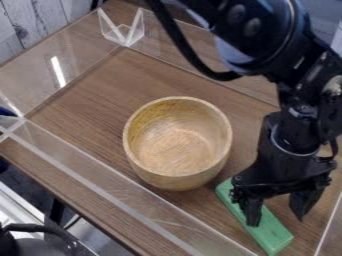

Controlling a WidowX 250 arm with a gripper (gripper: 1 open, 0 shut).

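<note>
The black gripper (278,200) reaches down at the lower right, directly over a green rectangular object (266,234) lying on the wooden table near the front. Its dark fingers hang at the upper part of the green object; whether they hold it or only hover is hard to tell. A round tan wooden bowl (177,140) stands to the left of the gripper, apart from it.
Clear transparent walls (67,155) run along the table's front and left edges. A small clear plastic piece (122,30) stands at the back left. The table's left and back parts (100,90) are otherwise bare.
</note>
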